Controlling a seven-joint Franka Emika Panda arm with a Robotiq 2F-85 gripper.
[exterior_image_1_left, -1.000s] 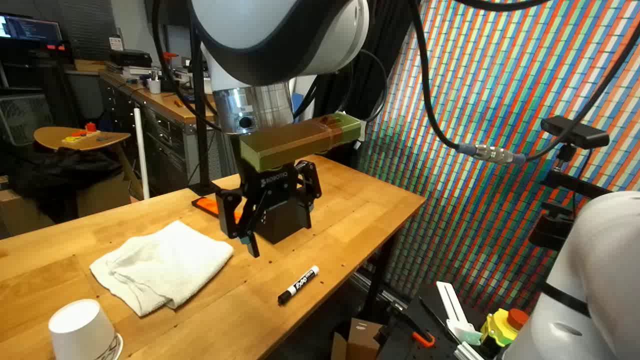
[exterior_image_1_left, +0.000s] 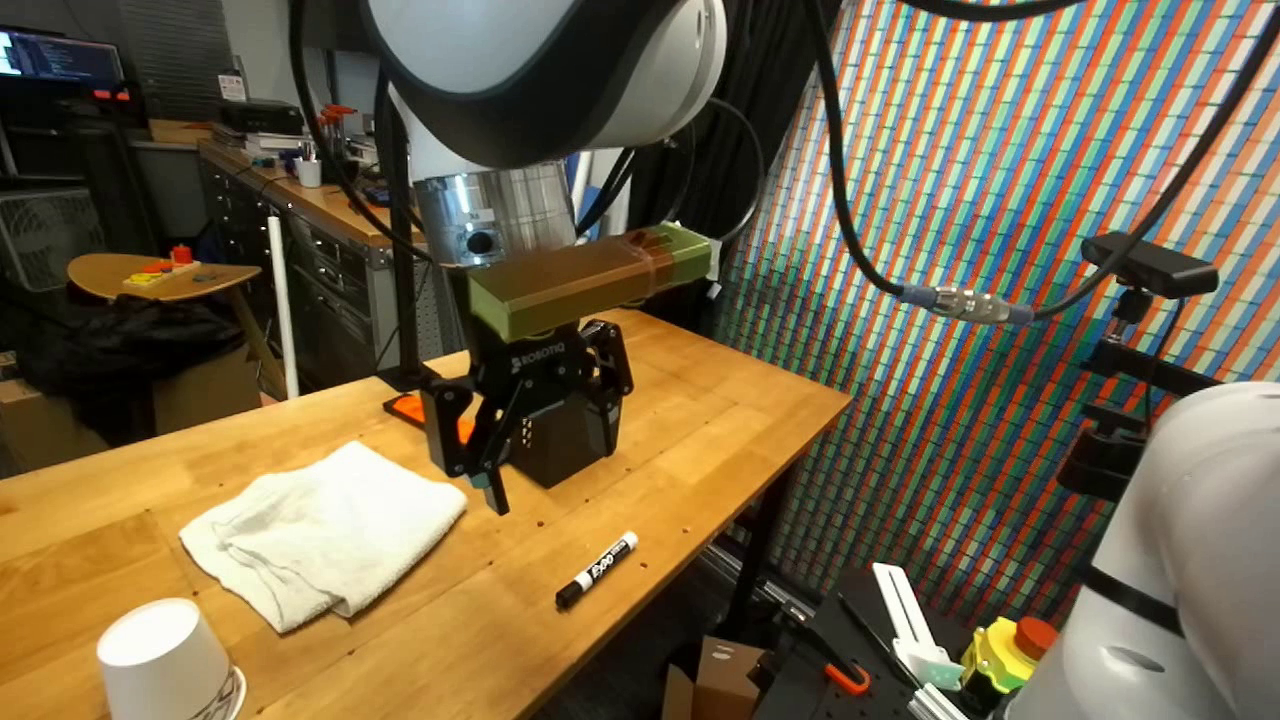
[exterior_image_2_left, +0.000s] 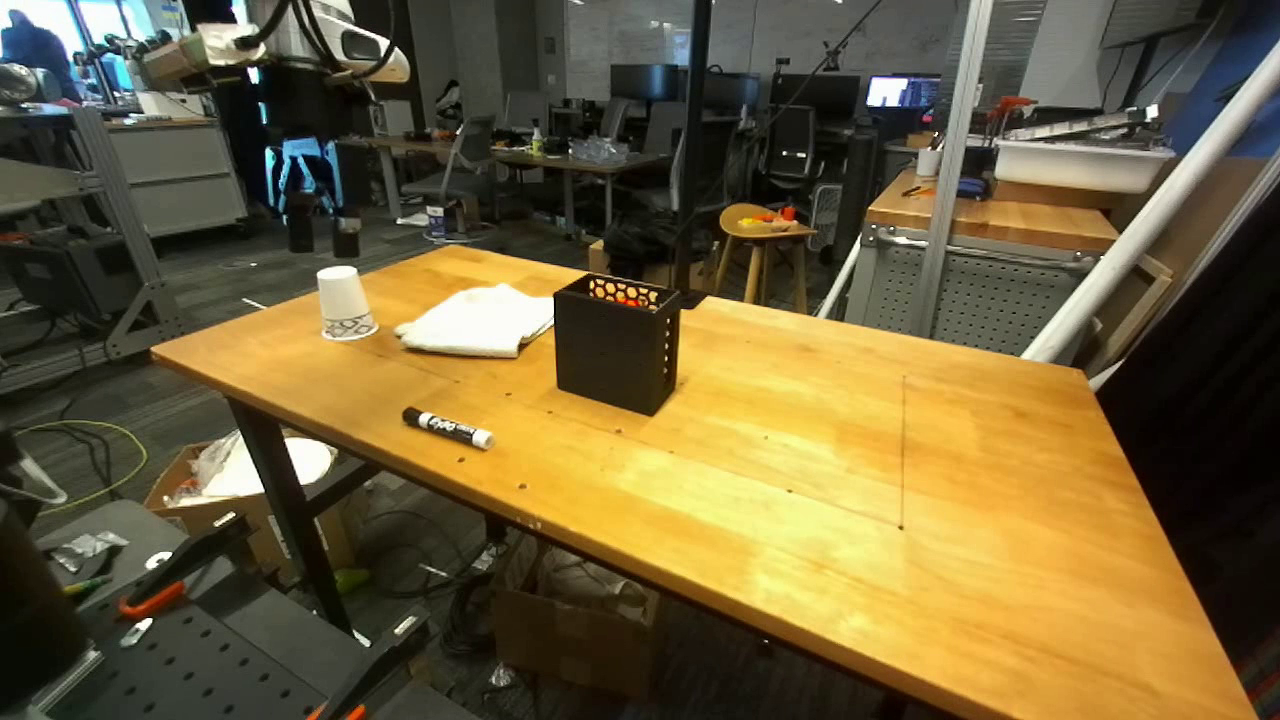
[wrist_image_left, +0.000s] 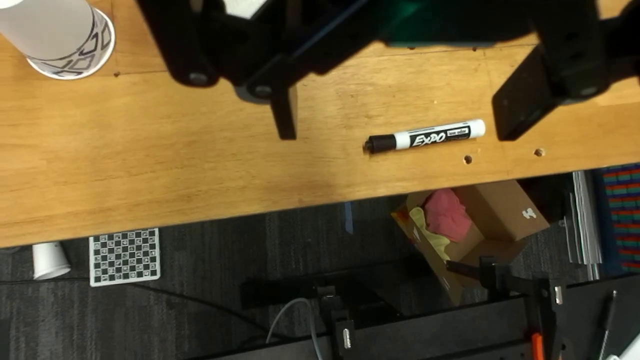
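My gripper (exterior_image_1_left: 552, 474) stands open and empty above the table, in front of the black holder in exterior view 1. A black-and-white Expo marker (wrist_image_left: 441, 135) lies on the bare wood near the table's edge. From the wrist camera it appears between my spread fingers, but exterior view 1 shows the gripper well above it. The folded white cloth (exterior_image_1_left: 330, 528) lies flat to one side. Beyond that, an upside-down white paper cup (exterior_image_2_left: 342, 300) rests on the wood. The black holder (exterior_image_2_left: 606, 354), with perforated sides, has something orange lying behind it, showing through its holes.
The wooden table (exterior_image_2_left: 840, 480) has a wide clear stretch beyond the holder in exterior view 2. Its edge runs close beside the marker. Below it, the wrist view shows an open cardboard box (wrist_image_left: 507, 210) on the floor.
My gripper has shifted slightly to the left in exterior view 1 and remains open. Marker, cloth, cup and holder lie where they were.
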